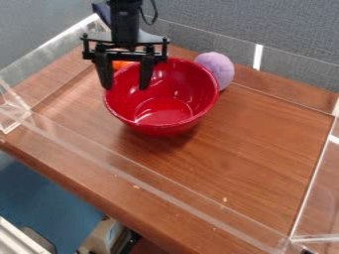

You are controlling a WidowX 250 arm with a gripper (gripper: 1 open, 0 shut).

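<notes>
A red bowl point(169, 111) sits on the wooden table, its inside empty as far as it shows. My black gripper point(125, 77) hangs over the bowl's left and back part, its two fingers apart and pointing down, nothing visible between them. Behind the bowl at the right is a purple round object point(217, 65). An orange object point(122, 64) is partly hidden behind the gripper and bowl.
The wooden table point(239, 169) is clear to the right and in front of the bowl. Clear panels point(312, 198) line the side edges, and a grey padded wall point(265, 60) stands at the back.
</notes>
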